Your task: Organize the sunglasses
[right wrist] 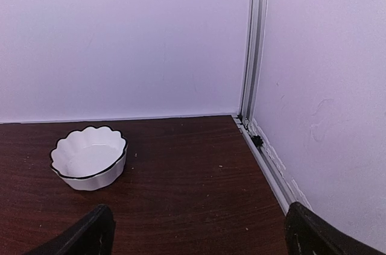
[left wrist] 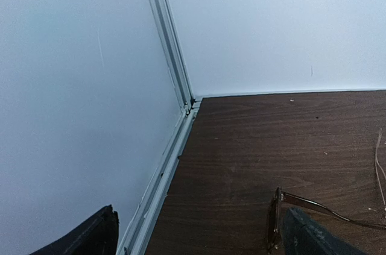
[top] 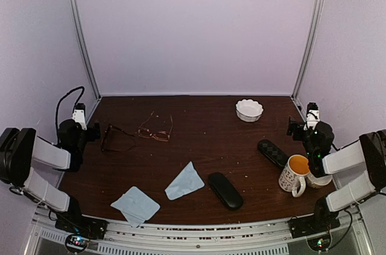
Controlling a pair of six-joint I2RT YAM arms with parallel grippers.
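Note:
Reddish-brown glasses (top: 155, 134) lie on the table left of centre, arms spread toward the back wall. Beside them, further left, is a darker pair (top: 107, 137); part of this dark pair (left wrist: 275, 219) also shows low in the left wrist view. A plain black case (top: 225, 190) rests near the front, and a patterned black case (top: 272, 153) lies right of centre. Two light blue cloths, one (top: 185, 181) near the middle and one (top: 136, 205) to its left, lie flat. My left gripper is open and empty at the left edge. My right gripper stands open and empty at the right edge.
A white scalloped bowl (top: 249, 110) stands at the back right. A patterned mug (top: 294, 175) with an orange inside is at the front right, partly hiding another white dish (top: 319, 180). Walls close the back and sides. The table's back middle is clear.

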